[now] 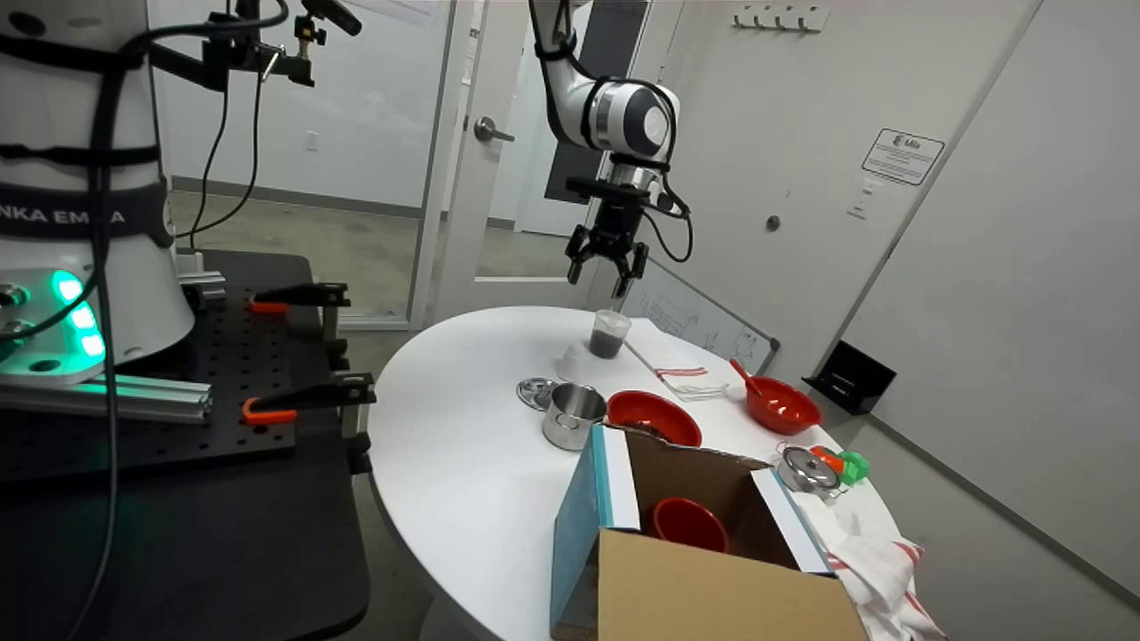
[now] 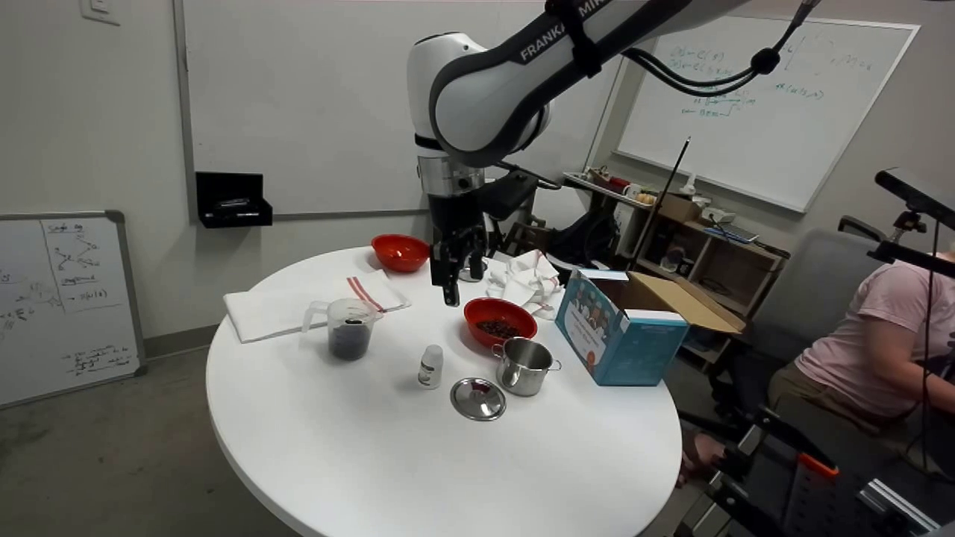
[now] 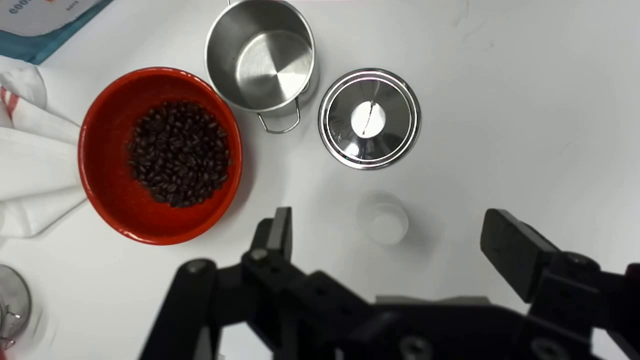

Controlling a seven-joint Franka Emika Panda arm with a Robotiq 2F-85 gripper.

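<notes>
High over the round white table, my gripper stands open, its fingers wide apart and nothing held between them. A small white bottle (image 2: 430, 367) stands upright below; in the wrist view its pale top (image 3: 387, 225) shows in the gap between the fingers. Beside it lies a shiny round lid (image 3: 369, 119). An empty steel pot (image 3: 264, 60) and a red bowl (image 3: 160, 222) of dark beans (image 3: 180, 153) stand close together. A clear measuring cup (image 2: 349, 331) with dark contents is on the table's other side.
An open cardboard box (image 1: 598, 523) has a red cup (image 1: 690, 523) inside. Another red bowl (image 2: 400, 253) sits at the back. A folded towel (image 2: 286, 309) lies behind the measuring cup, and a crumpled cloth (image 2: 524, 277) near the box. The table's front (image 2: 403, 474) is clear.
</notes>
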